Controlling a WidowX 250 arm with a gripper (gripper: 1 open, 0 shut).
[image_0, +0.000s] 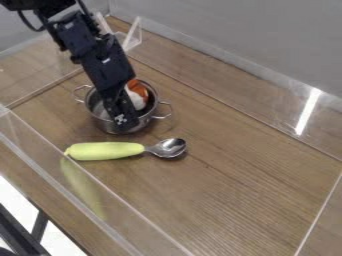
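Note:
My gripper (123, 112) reaches down from the upper left into a small steel pot (147, 118) with two side handles. An orange and white object (136, 92) sits in the pot behind the gripper, partly hidden by it. The fingertips are low inside the pot, dark against dark, so whether they are open or shut is hard to make out. A yellow-handled spoon (107, 151) lies on the wooden table in front of the pot, its steel bowl to the right.
The wooden table (247, 180) is clear to the right. Transparent walls border it at the back and the near left. A pale frame-like object stands behind the arm at the upper back.

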